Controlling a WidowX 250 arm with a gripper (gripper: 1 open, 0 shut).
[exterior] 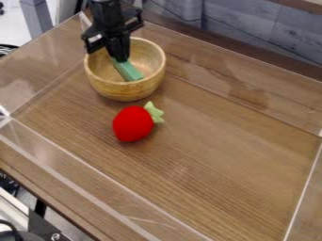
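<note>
A wooden bowl [124, 88] sits at the upper left of the table with a green, elongated object [128, 72] inside it. The dark gripper [119, 50] reaches down from the top edge to the bowl's back part, just above the green object's upper end, which it partly hides. Its fingers look close together; whether anything is between them is unclear. A red strawberry-like object [132, 124] with a green top lies just below the bowl.
The wooden table [220, 160] is clear across the centre, right and front. A raised edge runs along the back right, and cables show at the lower-left corner beside the table.
</note>
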